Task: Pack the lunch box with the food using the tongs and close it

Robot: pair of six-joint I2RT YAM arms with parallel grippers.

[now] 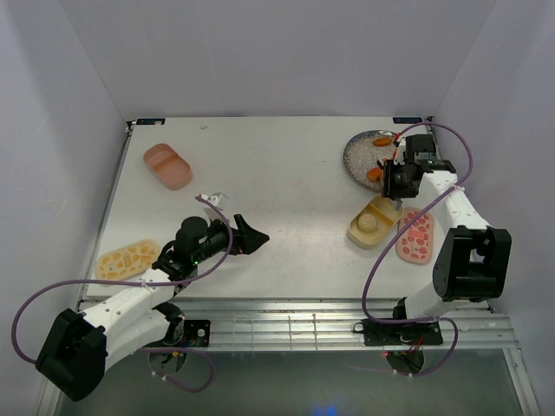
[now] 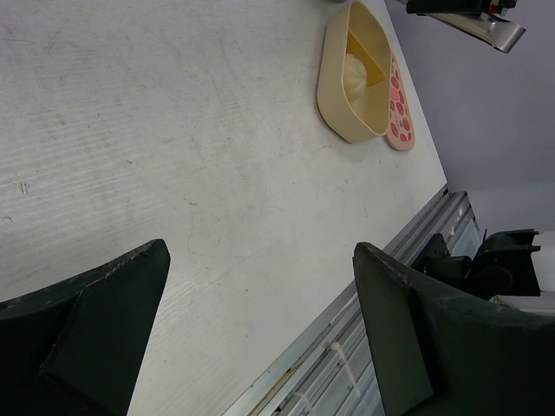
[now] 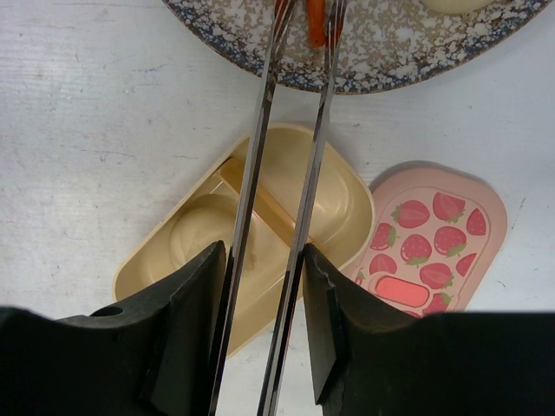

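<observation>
A speckled plate (image 1: 357, 156) with orange food pieces stands at the back right. Below it sits the cream lunch box (image 1: 355, 230), divided, with a round item inside. My right gripper (image 1: 390, 180) is over the box's back end, holding steel tongs (image 3: 251, 182) part closed; their tips reach onto the plate at an orange piece (image 3: 316, 24), and I cannot tell whether they grip it. My left gripper (image 1: 251, 232) hangs open and empty at the left middle.
A pink strawberry lid (image 1: 415, 247) lies right of the box. A pink container (image 1: 167, 166) and a yellow lid (image 1: 126, 260) are at the left. The table's middle is clear.
</observation>
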